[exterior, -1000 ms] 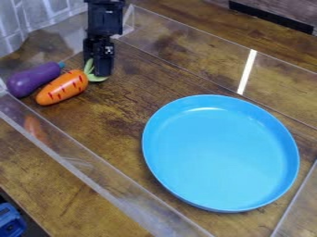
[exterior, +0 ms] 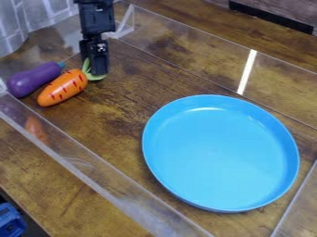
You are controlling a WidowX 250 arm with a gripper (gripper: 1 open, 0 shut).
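Observation:
The dark gripper (exterior: 96,57) reaches down at the upper left, its tip over a green item (exterior: 93,75) that it partly hides; whether its fingers are open or shut cannot be made out. Just in front lie an orange toy carrot (exterior: 61,91) and a purple eggplant (exterior: 31,81), side by side on the wooden surface. A large blue plate (exterior: 221,151) sits on the right, well apart from them.
Clear plastic walls edge the wooden surface (exterior: 136,102). A blue object (exterior: 9,222) shows at the lower left corner. Bare wood lies between the vegetables and the plate.
The gripper has shifted very slightly. The vegetables and plate look the same.

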